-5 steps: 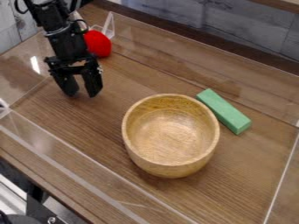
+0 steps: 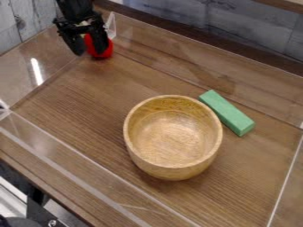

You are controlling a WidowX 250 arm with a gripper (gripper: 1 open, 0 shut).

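The black arm reaches in from the top left, its gripper (image 2: 83, 43) at a red object (image 2: 99, 47) near the back left of the wooden table (image 2: 83, 133). The fingers stand round or against the red object; the view is too small to tell whether they touch it.
A large yellow bowl (image 2: 174, 133) occupies the lower middle. A green block (image 2: 226, 113) lies to its upper right. The middle and left of the table are clear.
The gripper has moved from the middle left toward the back, up to the red object, which it now partly covers.
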